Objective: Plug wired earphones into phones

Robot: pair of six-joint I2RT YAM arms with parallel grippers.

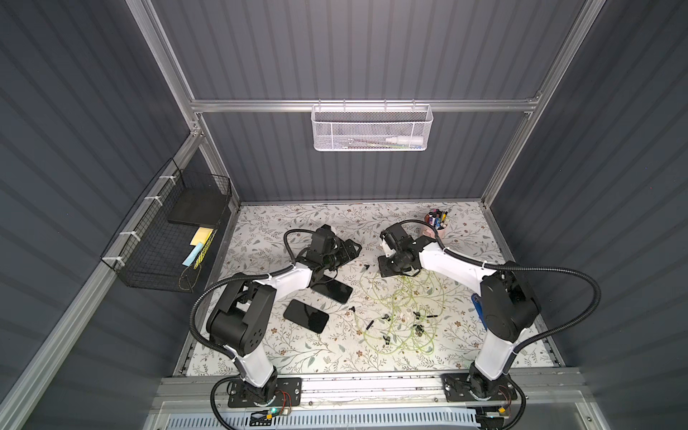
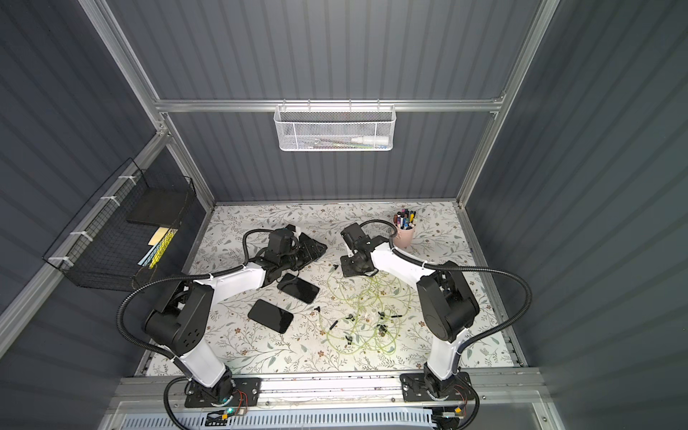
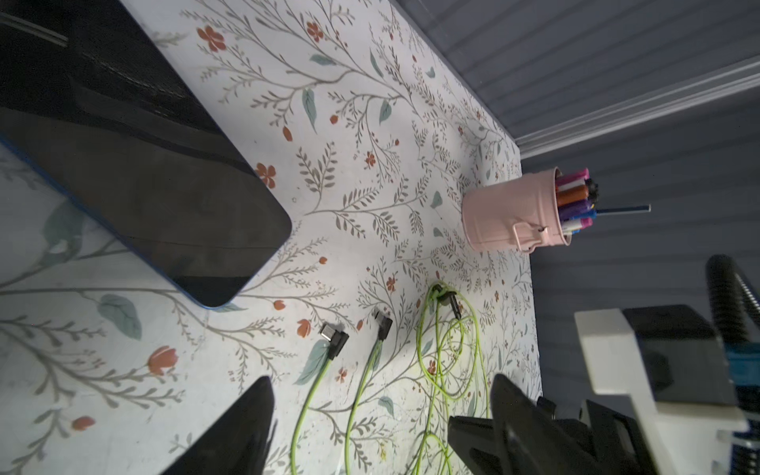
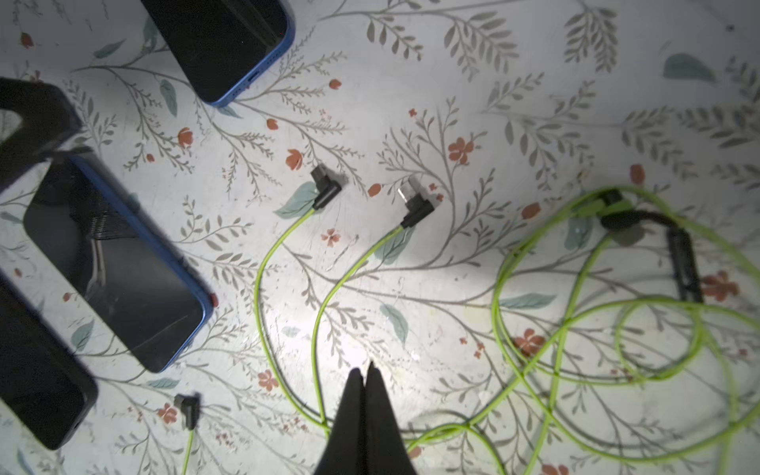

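Observation:
Three dark phones lie flat: a far phone (image 4: 225, 39) with a blue edge, a middle phone (image 4: 118, 265) and a near phone (image 4: 35, 368). Two black angled plugs on green cords rest on the table beyond the far phone's end, one plug (image 4: 326, 190) left of the other plug (image 4: 417, 209). A third plug (image 4: 188, 411) lies close to the middle phone. My left gripper is open, its blurred fingers wide apart with nothing seen between them. Pointing down above the cords, my right gripper is shut, nothing showing between its fingertips.
Looped green cords (image 4: 554, 340) spread over the table's middle right. A pink pen cup (image 3: 510, 209) stands at the back right. A blue object (image 1: 478, 309) lies by the right arm. The back left of the table is clear.

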